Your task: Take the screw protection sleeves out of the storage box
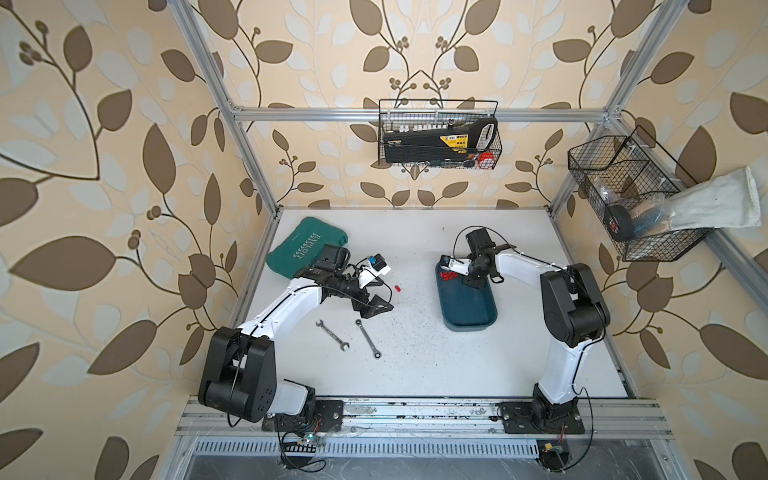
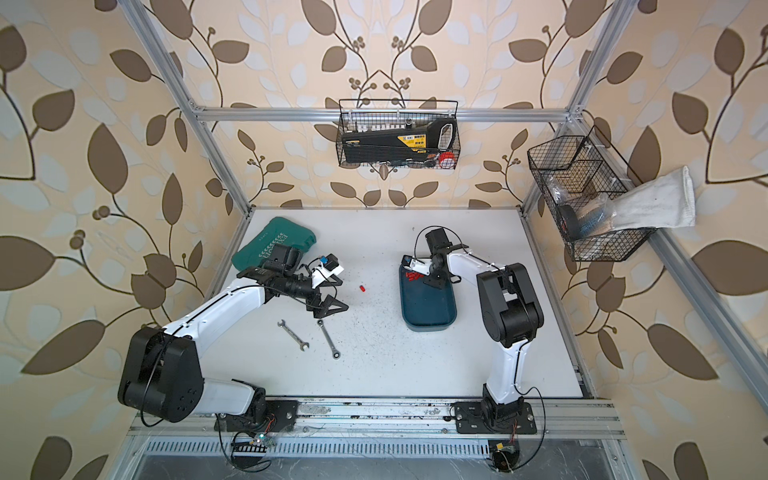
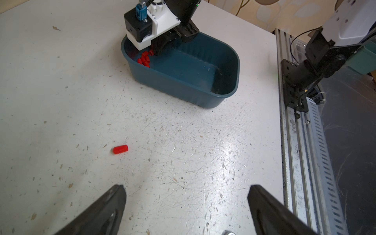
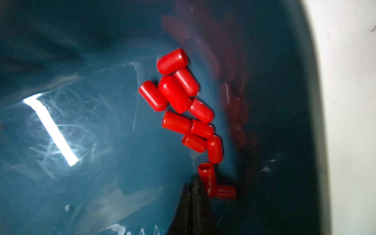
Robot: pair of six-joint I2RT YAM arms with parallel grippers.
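Several red screw protection sleeves [image 4: 174,94] lie clustered near one end of the dark teal storage box [image 1: 468,313]. Inside that end, my right gripper points down with its fingers together. Its tips touch or nearly touch a sleeve [image 4: 206,176] at the cluster's edge; nothing shows clearly between them. A single red sleeve [image 3: 120,149] rests on the white table, left of the box. My left gripper stands open over the table to the left of that sleeve, its fingers wide apart and empty.
A green box lid [image 1: 304,244] lies at the back left, partly behind the left arm. Two wrenches [image 1: 369,339] lie in front of the left gripper. Bare table separates the loose sleeve from the storage box. Wire baskets [image 1: 438,140] hang on the frame above.
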